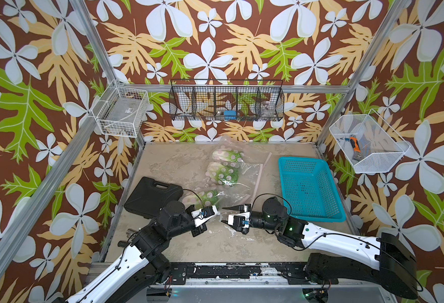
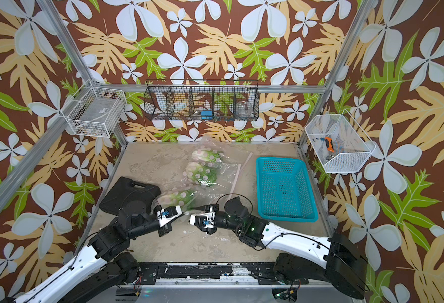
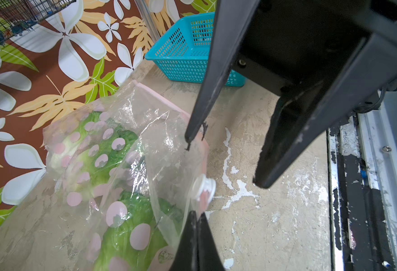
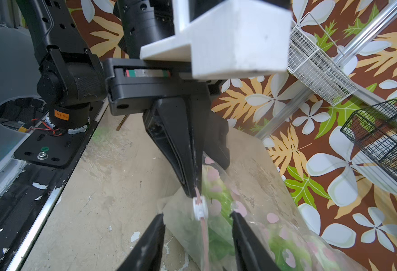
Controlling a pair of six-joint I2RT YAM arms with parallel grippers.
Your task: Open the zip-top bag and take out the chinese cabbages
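A clear zip-top bag with pink dots (image 1: 252,174) lies on the table, several green and white cabbages (image 1: 222,174) inside it. Its pink zip strip carries a white slider (image 3: 203,189). My left gripper is shut on the zip edge close beside the slider; the right wrist view shows its fingertips (image 4: 191,187) touching the strip there. My right gripper faces it with fingers apart, the slider and strip appearing between its fingers. In the left wrist view, the right gripper's fingers (image 3: 203,103) hang above and beside the slider, apart from it.
An empty teal basket (image 1: 340,214) stands right of the bag, and a black case (image 1: 151,197) lies at left. Wire baskets, such as the black rack (image 1: 227,103), hang on the walls. Bare table (image 1: 227,247) lies in front of the arms.
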